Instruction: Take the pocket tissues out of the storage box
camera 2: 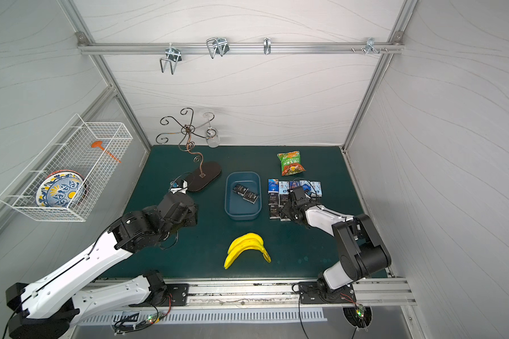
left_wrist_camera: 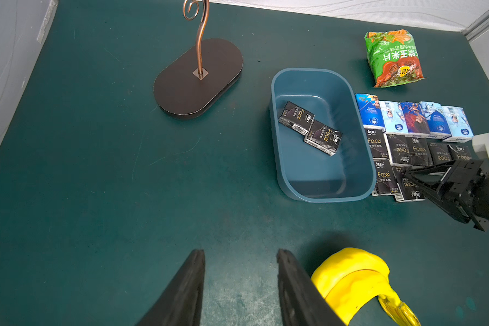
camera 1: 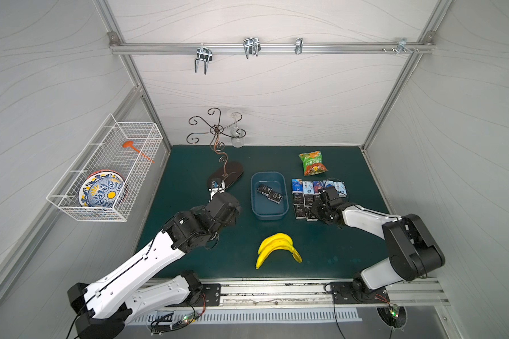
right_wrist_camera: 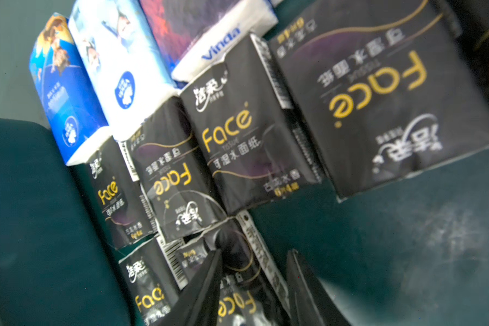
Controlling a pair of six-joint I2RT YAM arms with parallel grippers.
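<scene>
The blue storage box (left_wrist_camera: pixel 323 174) holds two black Face tissue packs (left_wrist_camera: pixel 322 137), lying angled in its upper middle. Beside it to the right are rows of pocket tissues, blue-white packs (left_wrist_camera: pixel 396 116) behind black packs (right_wrist_camera: pixel 244 130). My right gripper is low over the front black packs, its fingers apart, with one pack visible between and beneath them; whether it grips cannot be told. My left gripper is open high over the table left of the bananas, nothing between its fingers.
Bananas (left_wrist_camera: pixel 350 271) lie in front of the box. A snack bag (left_wrist_camera: pixel 394 59) lies behind the tissues, a metal stand (left_wrist_camera: pixel 195 81) behind left of the box. A wire basket (camera 1: pixel 84 203) hangs on the left wall. The table's left half is largely clear.
</scene>
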